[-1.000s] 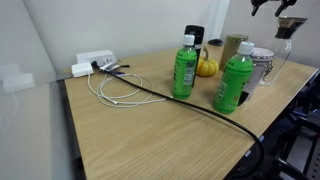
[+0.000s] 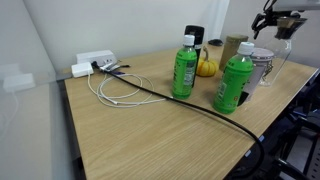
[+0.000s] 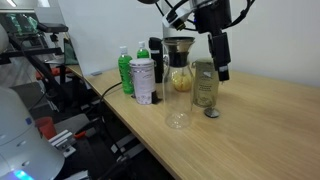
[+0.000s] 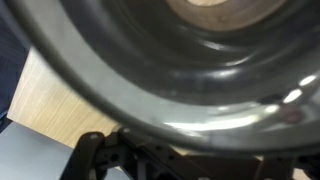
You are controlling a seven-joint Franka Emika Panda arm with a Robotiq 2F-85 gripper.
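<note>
My gripper (image 3: 200, 50) hangs open above the table beside the top of a clear glass carafe (image 3: 178, 103). A dark, metallic cup-like piece (image 3: 179, 43) sits on the carafe's mouth; one finger (image 3: 222, 74) reaches down to its right, the other shows near its upper left. In exterior view 1, the gripper (image 2: 272, 22) partly covers that piece at the right edge. The wrist view is largely filled by a blurred grey metal ring (image 4: 210, 85), with a round opening showing wood at the top. Contact between fingers and piece cannot be made out.
Close by stand a white patterned canister (image 3: 145, 80), a beige canister (image 3: 206, 82) and a small silver object (image 3: 211, 113). Green bottles (image 2: 185, 68), a small pumpkin (image 2: 208, 66) and a black container (image 2: 195, 38) are farther along. Bare table (image 3: 265, 135) lies to the right.
The gripper has come down over the last second, from above the metallic piece to about its height. Bottles, canisters and cable stay where they were.
</note>
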